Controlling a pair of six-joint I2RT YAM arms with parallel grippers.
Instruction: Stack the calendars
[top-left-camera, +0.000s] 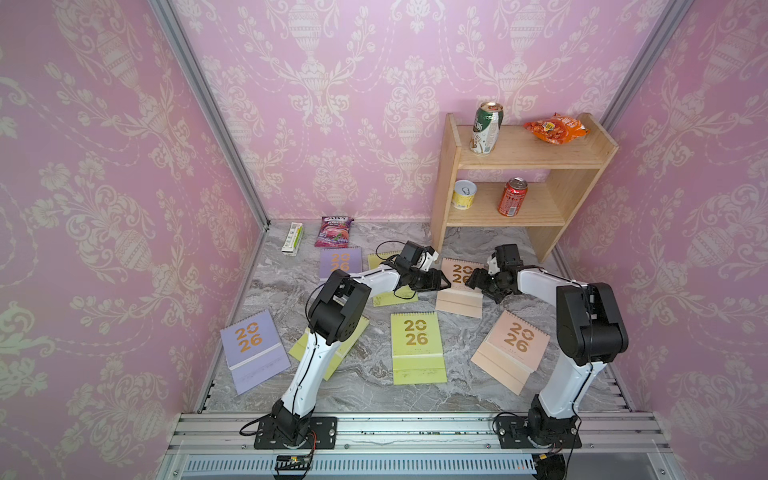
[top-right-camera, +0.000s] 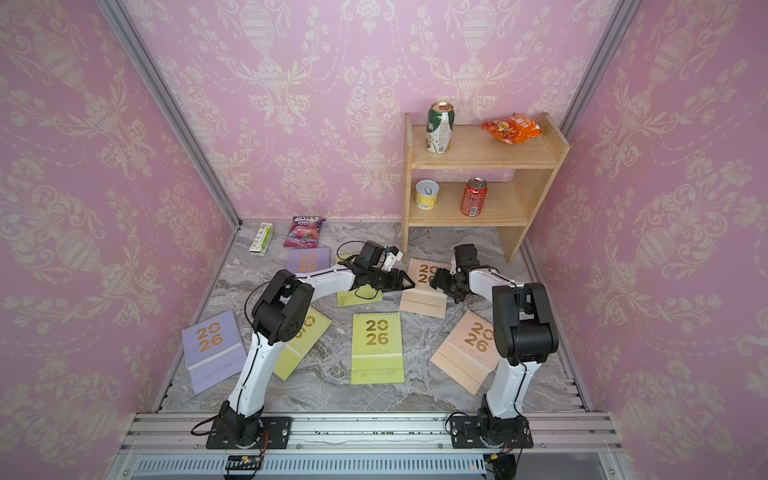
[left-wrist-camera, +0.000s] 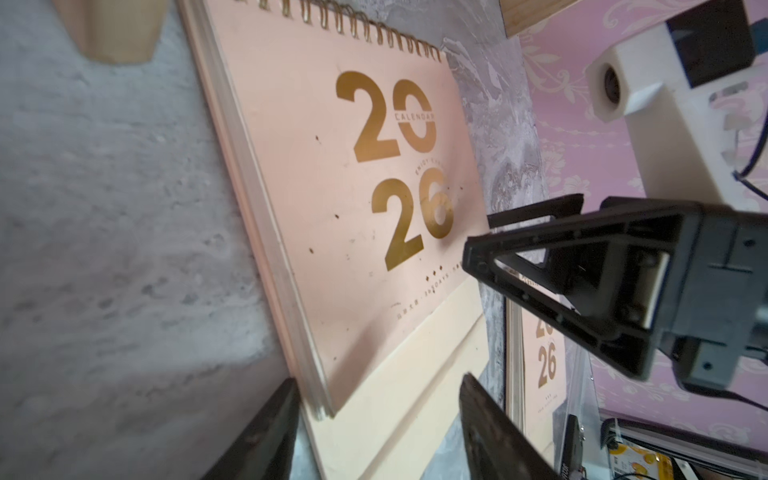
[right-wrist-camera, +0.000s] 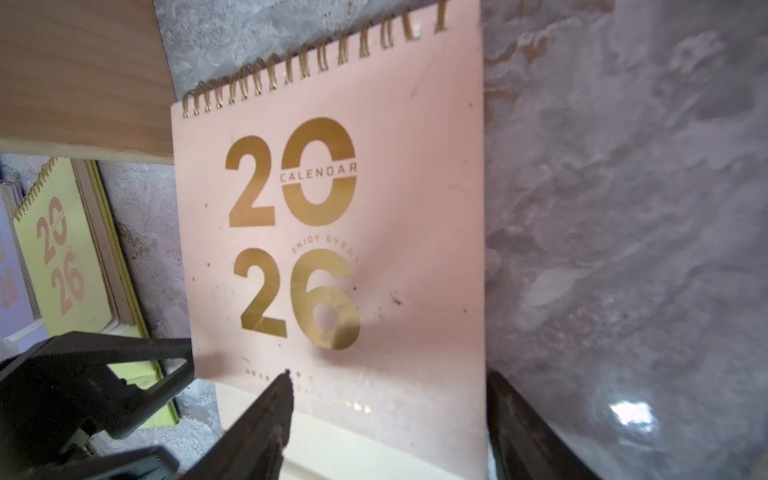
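Observation:
A pink calendar (top-left-camera: 457, 302) lies before the shelf between my two grippers. My left gripper (top-left-camera: 434, 281) is at its left side, fingertips apart over its lower edge in the left wrist view. My right gripper (top-left-camera: 481, 281) is at its right side, fingertips apart, one by the edge, one over the cover in the right wrist view. A second pink calendar (top-left-camera: 512, 348) lies front right, yellow calendars (top-left-camera: 417, 348) at front centre, front left and behind my left arm, and lilac calendars (top-left-camera: 256, 352) at far left and at back.
A wooden shelf (top-left-camera: 528, 164) with cans and an orange bag stands at back right, close behind the pink calendar. A snack bag (top-left-camera: 334, 232) and a white-green box (top-left-camera: 292, 238) lie at back left. Plenty of bare table shows between calendars.

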